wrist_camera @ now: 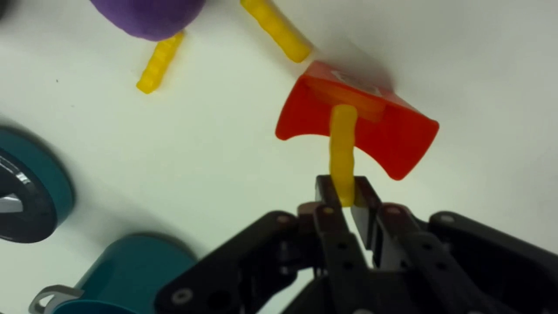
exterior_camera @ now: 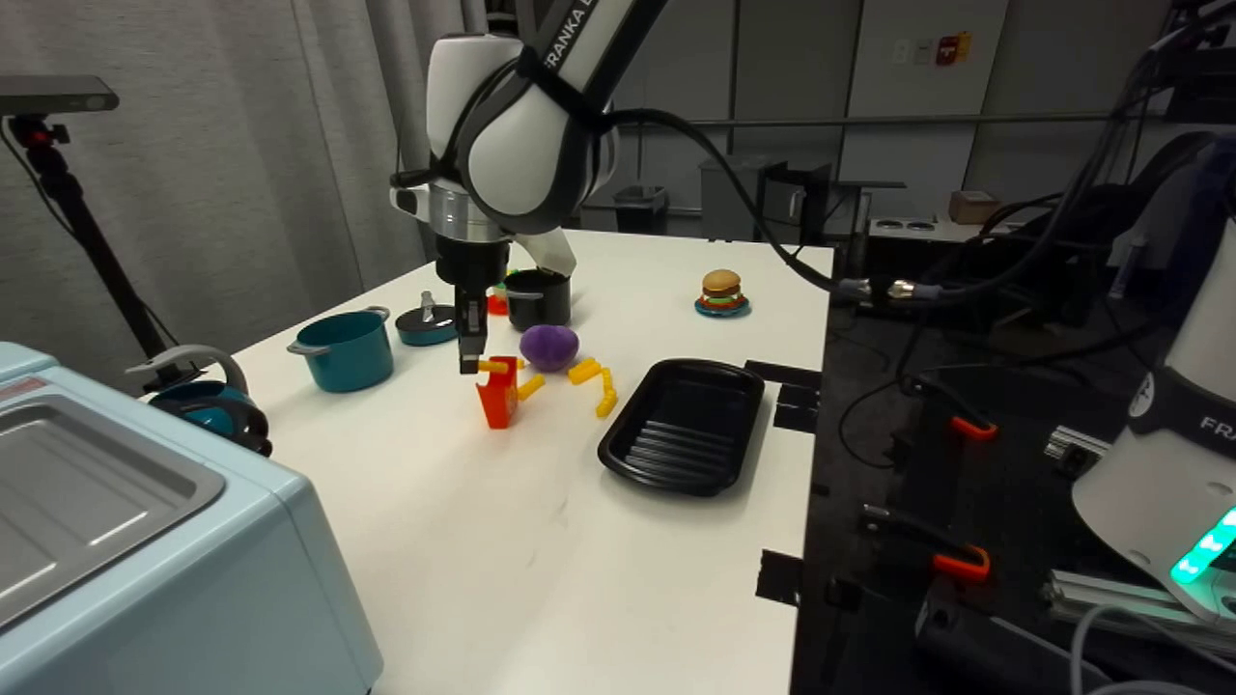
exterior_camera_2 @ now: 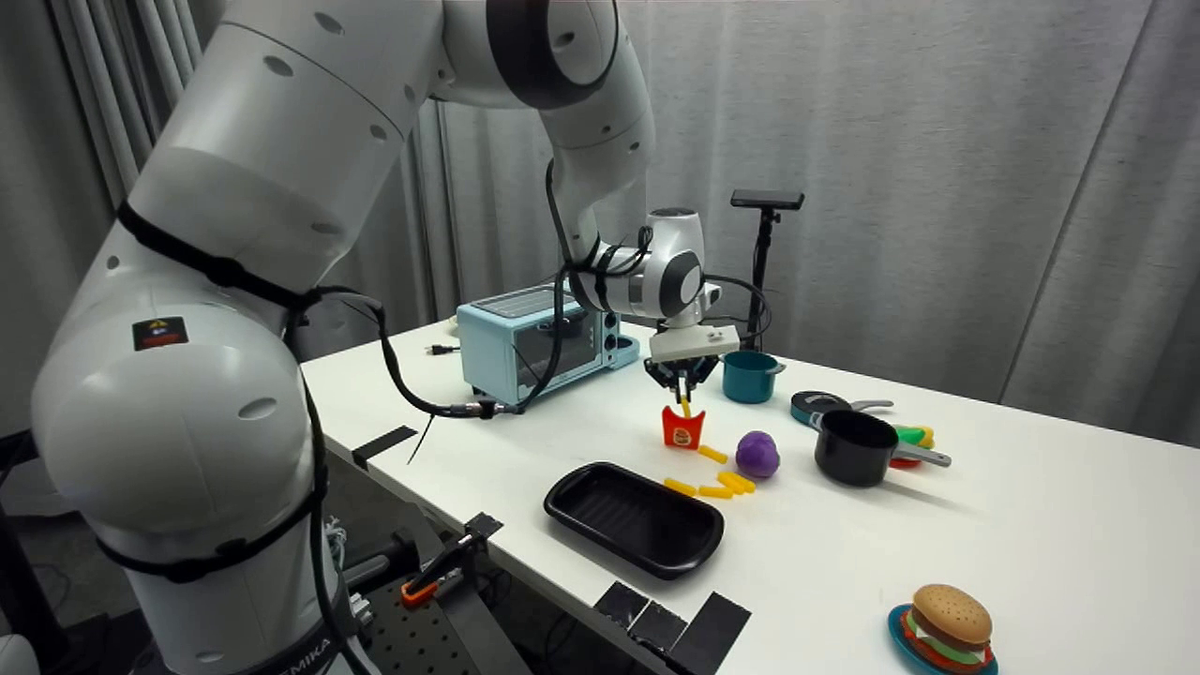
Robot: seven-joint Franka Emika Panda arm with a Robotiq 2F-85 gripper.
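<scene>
One yellow fry (wrist_camera: 343, 149) is pinched at its near end between my gripper's fingertips, its far end sticking out over the mouth of a red fry box (wrist_camera: 400, 140). In exterior view 1 my gripper (exterior_camera: 470, 361) hangs just above the box (exterior_camera: 499, 400), which stands upright on the white table. Whether the fry touches the box wall I cannot tell. Loose fries (exterior_camera_2: 716, 491) lie on the table near the box and a purple round toy (exterior_camera_2: 757, 455). The wrist view shows two loose fries, one (wrist_camera: 280, 31) close to the box.
A black tray (exterior_camera: 649, 407) lies to the box's right in exterior view 1. Near the gripper stand a teal pot (exterior_camera: 351, 353), a lidded teal pan (exterior_camera: 426, 329) and a black pot (exterior_camera_2: 851, 449). A toy burger (exterior_camera: 721, 290) sits far off; a blue toaster oven (exterior_camera: 232, 579) fills the left front.
</scene>
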